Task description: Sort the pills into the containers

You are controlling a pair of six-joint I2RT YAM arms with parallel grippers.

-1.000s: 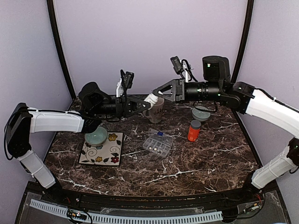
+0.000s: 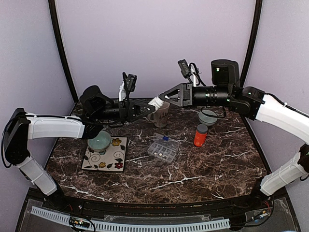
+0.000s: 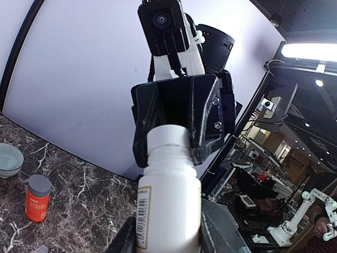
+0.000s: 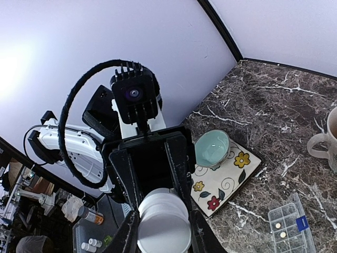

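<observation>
Above the table's middle, a white pill bottle (image 3: 167, 211) is gripped from both ends. My left gripper (image 2: 150, 107) is shut on its body. At the other end my right gripper (image 2: 163, 96) is shut on the white ribbed cap (image 3: 168, 138), its fingers (image 3: 143, 139) on either side. The cap sits at the bottle's top in the left wrist view. A clear compartment box (image 2: 162, 150) with a blue latch lies open on the table below, a few pale pills (image 4: 283, 234) inside it.
An orange bottle with a grey lid (image 2: 200, 136) stands right of the box, a pale bowl (image 2: 207, 117) behind it. A mug (image 2: 160, 117) stands behind the box. At left, a green bowl (image 2: 99, 141) rests on a flowered tile (image 2: 91, 163). The table's front is clear.
The right gripper has shifted very slightly right and down. My left arm has moved a touch to the left. Both grippers stay at the bottle, and the table items have not moved.
</observation>
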